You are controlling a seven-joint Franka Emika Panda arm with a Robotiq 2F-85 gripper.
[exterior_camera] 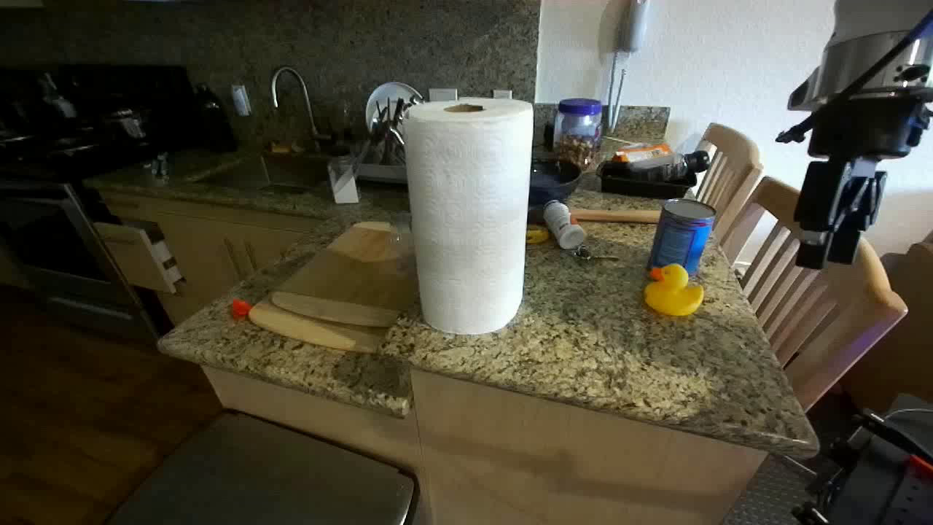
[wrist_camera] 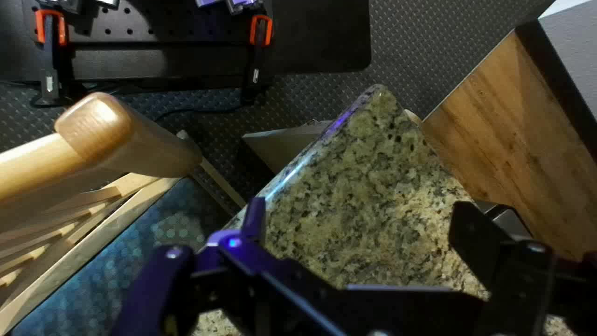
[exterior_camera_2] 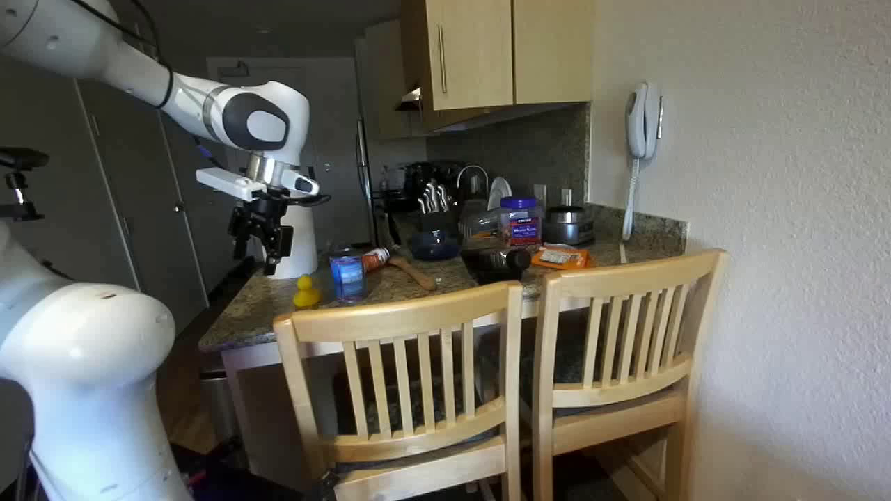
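High over the counter's near corner, my gripper is open, its two fingers wide apart with only bare granite below. In exterior view 1 the gripper (exterior_camera: 828, 251) hangs at the upper right, above and apart from everything on the counter. A yellow rubber duck (exterior_camera: 673, 293) sits near the counter's right side. Just behind it stands a blue can (exterior_camera: 682, 236). In exterior view 2 the gripper (exterior_camera_2: 256, 253) points down to the left of the duck (exterior_camera_2: 306, 292). Neither duck nor can shows in the wrist view.
An upright paper towel roll (exterior_camera: 472, 223) stands mid-counter, beside wooden cutting boards (exterior_camera: 341, 271). Farther back are a lying white bottle (exterior_camera: 564, 224), a dark bowl (exterior_camera: 552, 179), a purple-lidded jar (exterior_camera: 577, 133) and a black tray (exterior_camera: 645, 185). Wooden chairs (exterior_camera_2: 397, 325) line one side. The front right granite is clear.
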